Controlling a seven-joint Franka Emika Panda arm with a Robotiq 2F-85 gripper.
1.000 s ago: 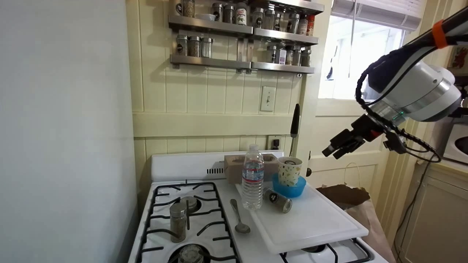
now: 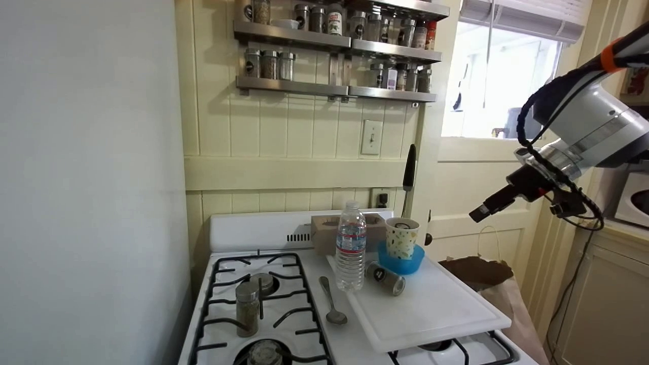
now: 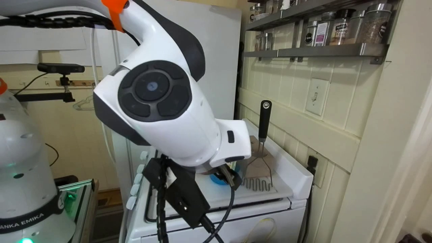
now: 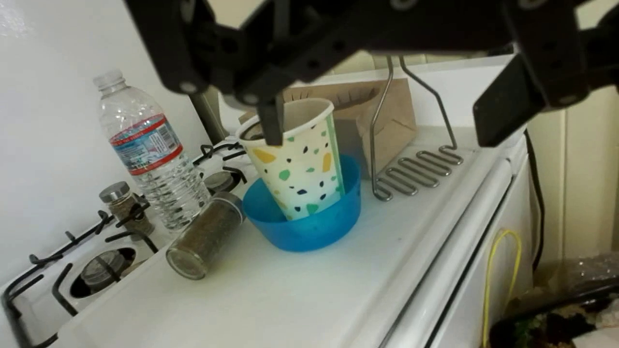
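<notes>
Up at the right of exterior view 1, my gripper (image 2: 479, 214) hangs in the air, well clear of the stove. In the wrist view its fingers (image 4: 503, 107) are spread wide: open, with nothing held. Beyond the left finger a speckled paper cup (image 4: 302, 168) leans inside a blue bowl (image 4: 307, 232); a round lid shows in the cup's mouth. Beside the bowl a spice jar (image 4: 206, 238) lies on its side on the white cutting board (image 2: 435, 304). A clear water bottle (image 2: 351, 249) stands upright next to it. The arm hides most of the stove in exterior view 2.
A masher (image 4: 400, 174) stands upright behind the bowl, near a brown cardboard box (image 4: 394, 116). A spoon (image 2: 332, 307) lies left of the board, and another jar (image 2: 247, 310) stands on the burner grate. The board's front is bare. A paper bag (image 2: 514, 295) sits right of the stove.
My gripper has moved right, away from the stove, and has turned, so its two fingers now overlap in exterior view 1. The things on the stove have not moved.
</notes>
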